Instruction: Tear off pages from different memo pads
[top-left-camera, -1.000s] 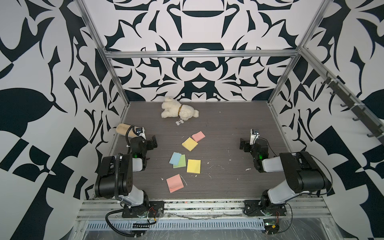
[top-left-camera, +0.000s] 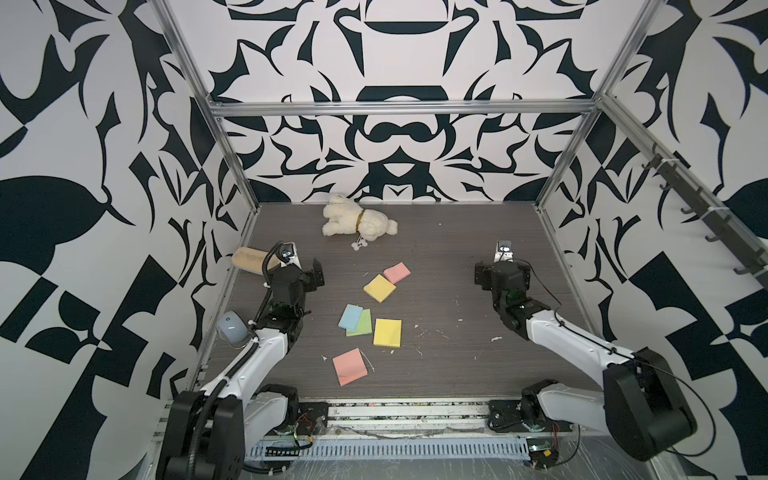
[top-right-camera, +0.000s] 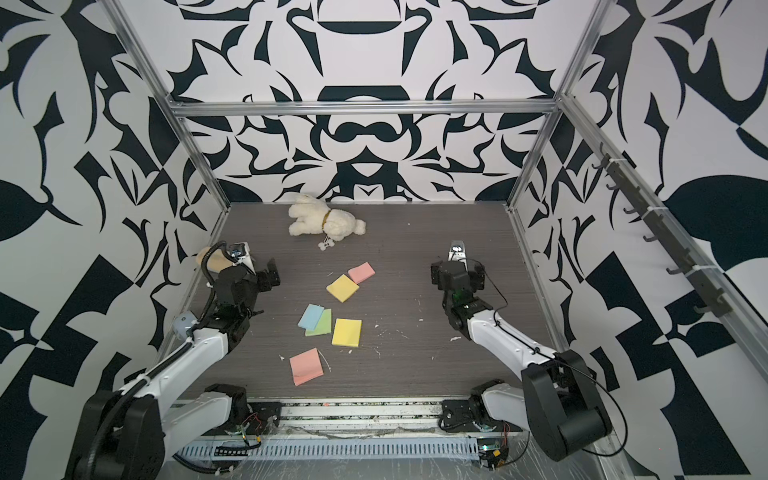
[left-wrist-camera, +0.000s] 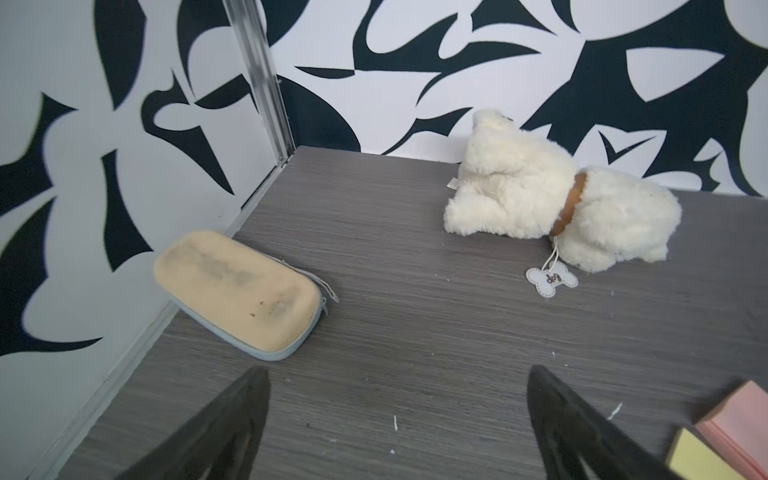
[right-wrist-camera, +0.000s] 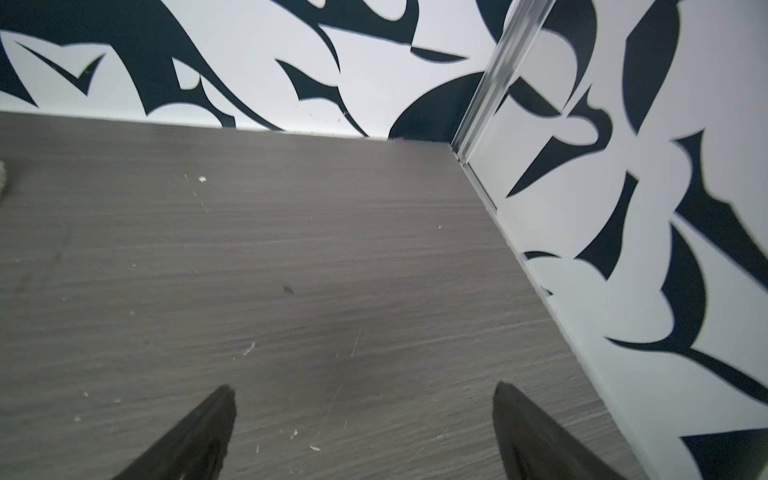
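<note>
Several small sticky memo pads or sheets lie on the dark table, left of its middle. Farthest back are a pink pad (top-left-camera: 397, 273) and a yellow pad (top-left-camera: 379, 288) touching at a corner. Nearer, a blue pad (top-left-camera: 349, 317) overlaps a green one (top-left-camera: 361, 324), with a larger yellow pad (top-left-camera: 387, 333) to their right. A salmon square (top-left-camera: 349, 366) lies closest to the front edge. My left gripper hovers open to the left of the pads, nothing between its fingers. Over bare table at the right, my right gripper is open and empty.
A white plush dog (top-left-camera: 359, 218) lies at the back. By the left wall are a beige zip case (left-wrist-camera: 240, 292) and a grey-blue rounded object (top-left-camera: 232, 329). Small white scraps dot the table. The right half is clear.
Both arms have shifted their posture, upper links swinging outward and toward the front. The left gripper has moved slightly right and away from the front; the right gripper slightly left. The pads are unmoved.
</note>
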